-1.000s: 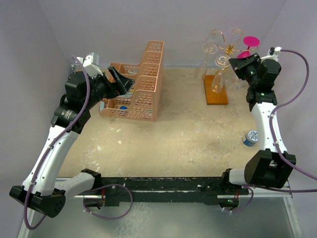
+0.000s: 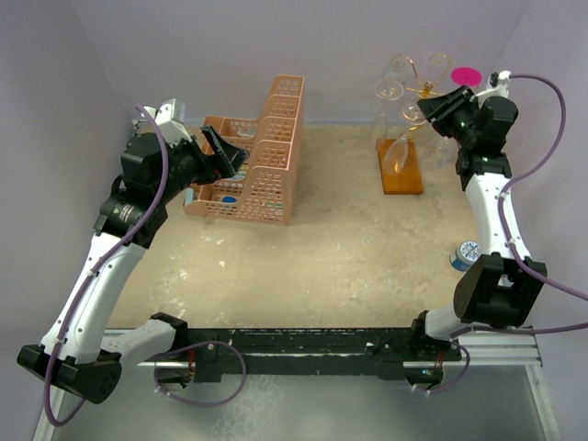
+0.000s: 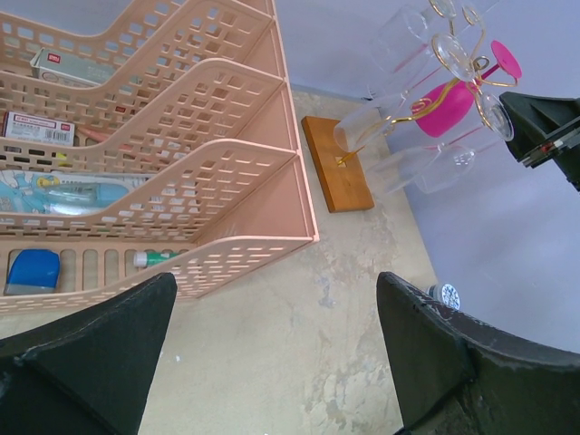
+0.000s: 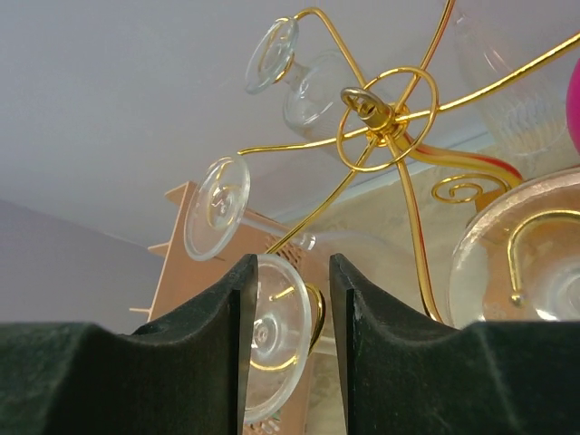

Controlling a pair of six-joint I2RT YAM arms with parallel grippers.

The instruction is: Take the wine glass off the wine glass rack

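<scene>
A gold wine glass rack (image 2: 401, 175) on a wooden base holds several upside-down clear glasses and a pink one at the back right. My right gripper (image 2: 428, 108) is raised at the rack; in the right wrist view its open fingers (image 4: 367, 353) straddle the area at a clear glass's round foot (image 4: 276, 381), which hangs on a gold hook. More glass feet (image 4: 217, 207) hang around it. My left gripper (image 2: 222, 158) hangs open over the orange organizer, with nothing between its fingers.
The peach plastic organizer (image 2: 285, 175) holds small boxes, bottles and a blue item at the left. A round blue-lidded tin (image 2: 464, 255) sits at the right edge. The middle of the table is clear.
My right gripper has shifted slightly to the back, toward the rack's glasses. The left arm has stayed still.
</scene>
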